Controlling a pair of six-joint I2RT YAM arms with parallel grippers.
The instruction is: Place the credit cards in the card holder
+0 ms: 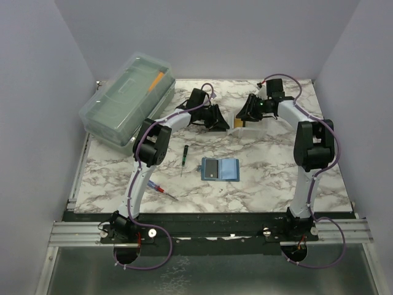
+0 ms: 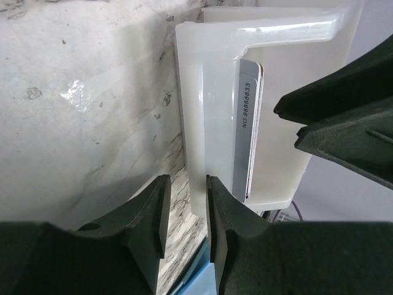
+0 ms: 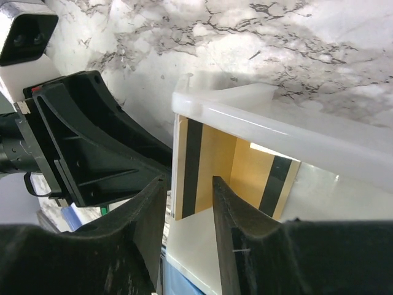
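A white box (image 1: 253,134) at the back of the table holds gold bank cards with black stripes. In the right wrist view one card (image 3: 212,166) stands tilted against the box's end wall, and another card (image 3: 255,175) lies behind it. The right gripper is open, its fingertips on either side of the tilted card's near edge. In the left wrist view a grey card face (image 2: 247,117) with a printed number shows through the wall's cutout. My left gripper is part open beside that wall, holding nothing visible. A blue card holder (image 1: 220,169) lies open in front.
Two screwdrivers, one dark (image 1: 184,157) and one red and blue (image 1: 161,189), lie on the left part of the table. A large green lidded case (image 1: 129,101) stands at the back left. The marble tabletop (image 1: 276,184) at front right is clear.
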